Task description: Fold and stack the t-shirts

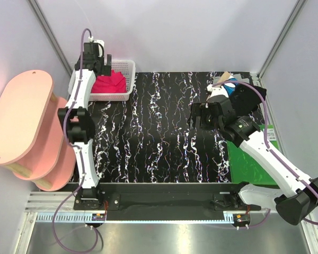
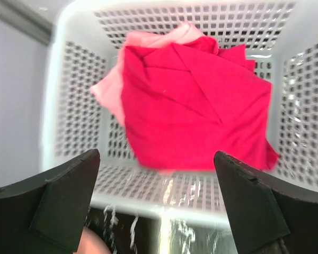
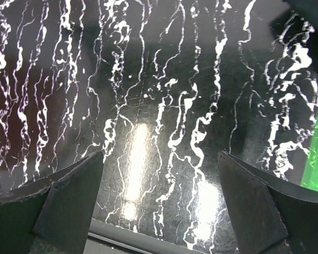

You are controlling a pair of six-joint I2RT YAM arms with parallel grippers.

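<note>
Crumpled in the white basket is a red shirt, with a paler pink cloth along its left and far side. My left gripper is above the basket, open, its fingers spread over the near wall and nothing between them. From the top, that gripper covers the basket's left part, while the red cloth shows to its right. My right gripper hangs over bare table on the right side, open and empty.
The white basket stands at the back left. A pink tiered shelf takes the left edge. On the right lie a green board and a black cloth item. The marbled table is clear in the middle.
</note>
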